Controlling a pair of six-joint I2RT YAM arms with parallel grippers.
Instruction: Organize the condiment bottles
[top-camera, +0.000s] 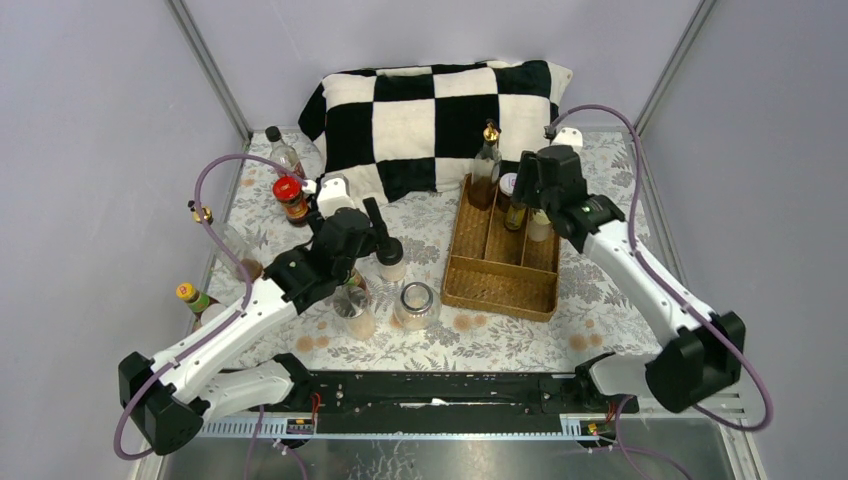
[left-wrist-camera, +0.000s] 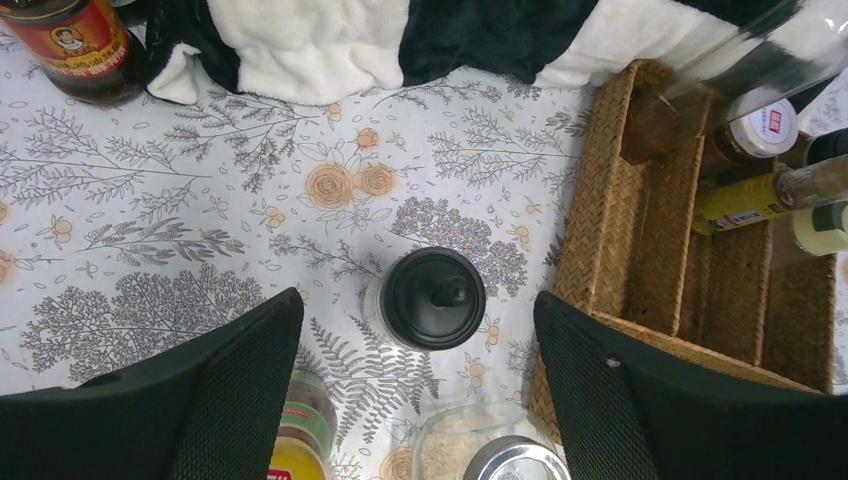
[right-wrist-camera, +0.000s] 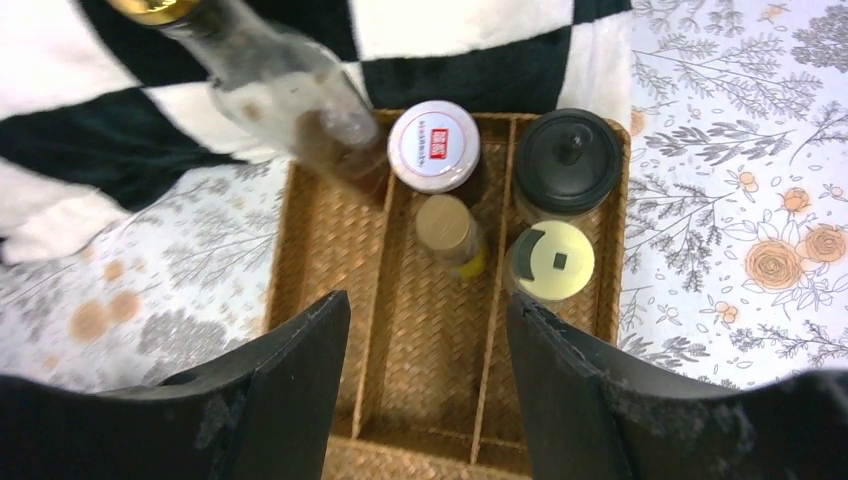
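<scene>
The woven basket (top-camera: 500, 289) stands right of centre. In its back compartments are a tall gold-capped bottle (right-wrist-camera: 300, 95), a white-lidded jar (right-wrist-camera: 435, 148), a yellow-labelled bottle (right-wrist-camera: 446, 225), a black-lidded jar (right-wrist-camera: 568, 160) and a pale-lidded jar (right-wrist-camera: 552, 262). My right gripper hovers open over the basket, nothing between its fingers. My left gripper is open above a black-lidded jar (left-wrist-camera: 428, 300) on the table, not touching it. A glass jar (top-camera: 416, 304) and a clear bottle (top-camera: 355, 310) stand nearer the front, with a yellow-labelled bottle (left-wrist-camera: 304, 430) close by.
At the left stand a red-lidded jar (top-camera: 291, 198), a dark-capped bottle (top-camera: 284, 152), a gold-capped bottle (top-camera: 236, 248) and a yellow-capped bottle (top-camera: 195, 297). A checkered cushion (top-camera: 435, 125) lines the back. The basket's front compartment is empty.
</scene>
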